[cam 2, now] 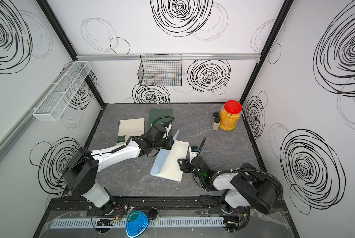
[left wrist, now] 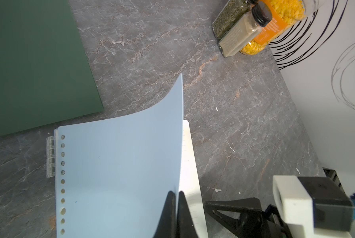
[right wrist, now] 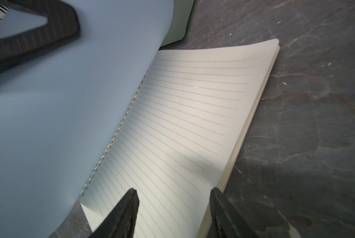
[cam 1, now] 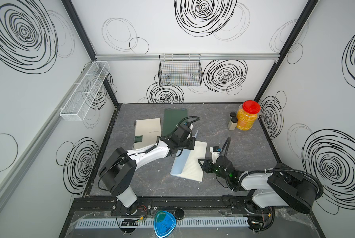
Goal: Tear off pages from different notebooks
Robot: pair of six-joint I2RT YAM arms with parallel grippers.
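A ring-bound notebook lies with its light blue cover (left wrist: pixel 118 166) lifted and curving upward over its lined pages (right wrist: pixel 177 115). The cover's free edge runs between the fingertips of my left gripper, which is shut on it. Along the other side of the cover is a row of binding holes. My right gripper stands at the notebook's right edge, its fingers apart, one over the top page and the other just outside the edge. No sheet shows pinched between them.
A dark green notebook (cam 1: pixel 174 119) and a cream notebook (cam 1: pixel 147 130) lie at the back left. Two spice bottles (cam 1: pixel 232 123) and a red-lidded jar (cam 1: pixel 247 116) stand at the back right. Bare table (cam 1: pixel 245 146) lies right of the open notebook.
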